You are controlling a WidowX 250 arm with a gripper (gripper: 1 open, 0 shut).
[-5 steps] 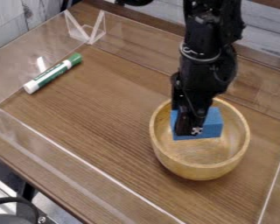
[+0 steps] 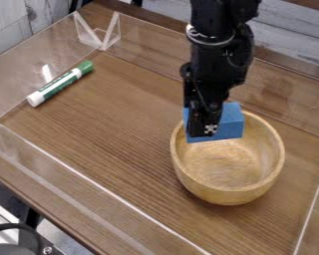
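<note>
My black gripper (image 2: 203, 110) hangs over the wooden bowl (image 2: 226, 176), shut on a blue block (image 2: 221, 129). The block is at the bowl's back rim, partly above it, and partly hidden by the fingers. The bowl's inside shows empty below the block.
A white and green tube (image 2: 60, 83) lies at the back left of the wooden table (image 2: 96, 169). The middle and front left of the table are clear. A dark looped object sits off the table, at the bottom left edge.
The gripper has moved up and slightly left with the blue block, which was lower inside the bowl and is now at its back rim.
</note>
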